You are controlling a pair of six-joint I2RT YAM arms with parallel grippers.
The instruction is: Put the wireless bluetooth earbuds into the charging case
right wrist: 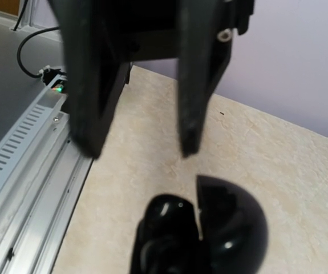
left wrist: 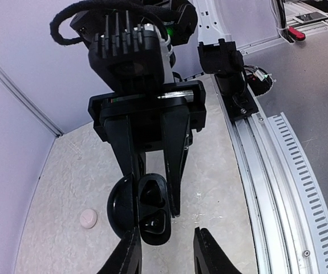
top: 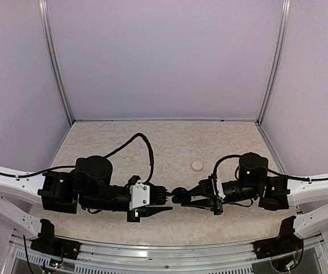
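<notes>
The black charging case has its rounded lid swung open, and my right gripper is shut on it above the table. In the left wrist view two dark, glossy shapes show inside the case; whether each is an earbud or an empty hollow I cannot tell. Facing the case from the left, my left gripper stands part open, with nothing visible between its fingers. The right wrist view shows those left fingers apart from the case, with a gap of bare table between.
A small pale disc lies on the table behind the grippers. The table is otherwise clear. Metal rails run along its front edge, and light walls close off the back and sides.
</notes>
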